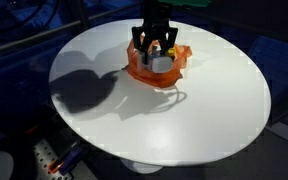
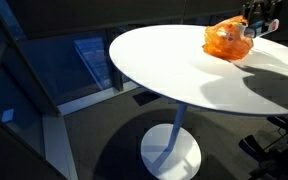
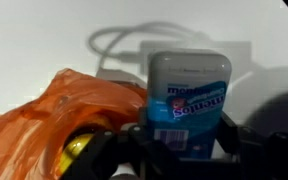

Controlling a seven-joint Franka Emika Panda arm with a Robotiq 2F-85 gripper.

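A white-capped Mentos container [image 3: 187, 95] with a blue and red label and a barcode sits between the fingers of my gripper, which is shut on it. From the front, the same container [image 1: 161, 64] shows pale in front of the orange bag [image 1: 138, 69]. My gripper [image 2: 261, 27] is above the table beside the crumpled orange bag [image 2: 224, 40]. In the wrist view the bag [image 3: 69, 97] lies open at lower left, a yellow and dark item [image 3: 81, 138] inside it. The bag's far side is partly hidden by the arm.
The round white table [image 1: 209, 110] is bare in front of the bag and to both sides. Its edge [image 2: 149, 83] curves round the front. Shadows of the arm fall on the left part of the tabletop.
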